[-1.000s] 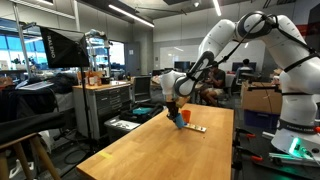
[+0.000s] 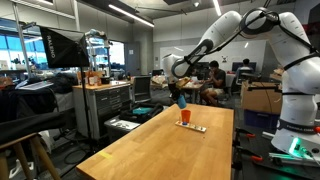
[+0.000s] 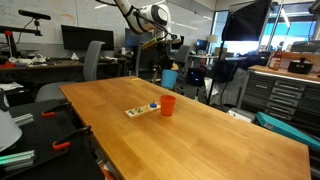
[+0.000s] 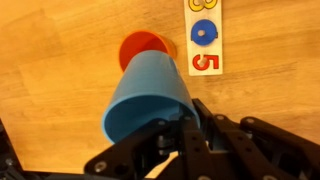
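A blue cup point(image 4: 150, 95) hangs from my gripper, which is shut on its rim in the wrist view. The cup's open end faces the camera. Exterior view 2 shows the blue cup point(image 3: 169, 78) held above the table, up and behind the red cup. That red cup point(image 3: 167, 105) stands on the table; in the wrist view, the blue cup partly covers the red cup point(image 4: 144, 44). In exterior view 1, the blue cup point(image 2: 181, 101) is just above and left of the red cup point(image 2: 186, 115).
A wooden number board point(image 4: 203, 36) with a blue ring on a peg lies beside the red cup. The wooden table point(image 2: 150, 150) is bare across its near part. People sit beyond its far end.
The arm has lifted the blue cup off the low position near the table and carried it up and back, toward the red cup. The red cup and number board stay put.
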